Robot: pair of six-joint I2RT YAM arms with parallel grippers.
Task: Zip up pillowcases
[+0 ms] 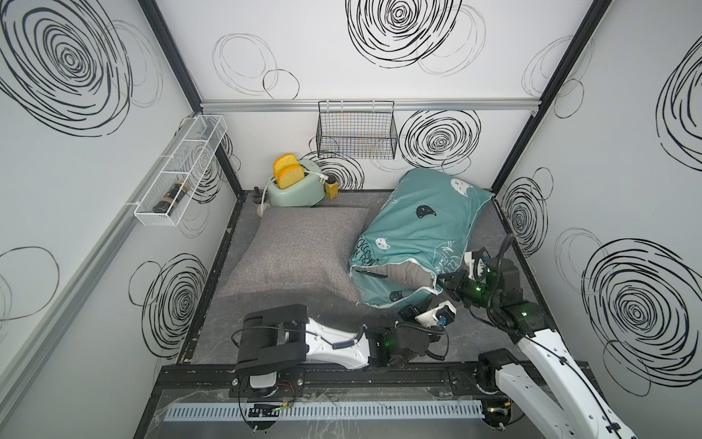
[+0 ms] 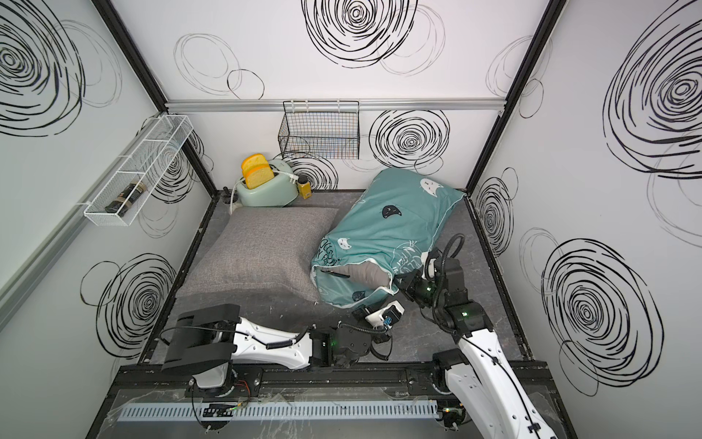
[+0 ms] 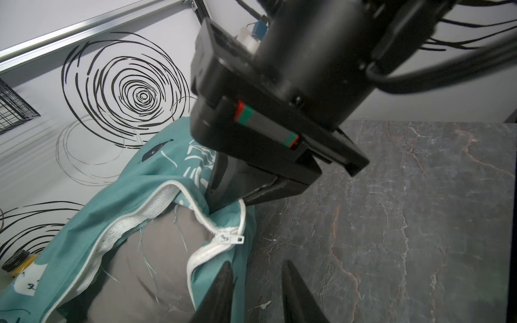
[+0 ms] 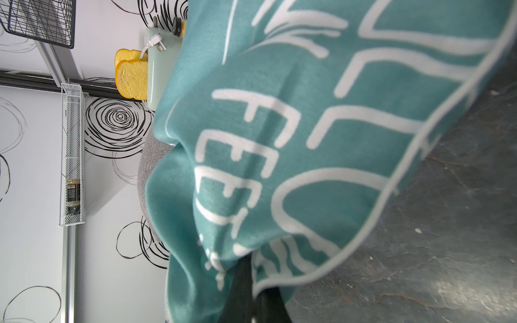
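Note:
The teal pillowcase (image 1: pixel 424 219) with cat faces lies at the right, its white zipper (image 3: pixel 142 207) open along the near end over a grey pillow inside (image 3: pixel 150 269). The zipper pull (image 3: pixel 231 239) sits by the near right corner. My right gripper is shut on the pillowcase fabric at that corner, beside the white edging. My left gripper is just in front and below, its fingers part open with nothing seen between them, close to the pull and aimed at the edge of the fabric.
A grey cushion (image 1: pixel 285 248) lies to the left. Behind it stand a mint toaster (image 1: pixel 296 190) with bread and a yellow container (image 1: pixel 331 188). Wire baskets hang on the back and left walls. Bare floor (image 3: pixel 377 215) shows beside the pillowcase.

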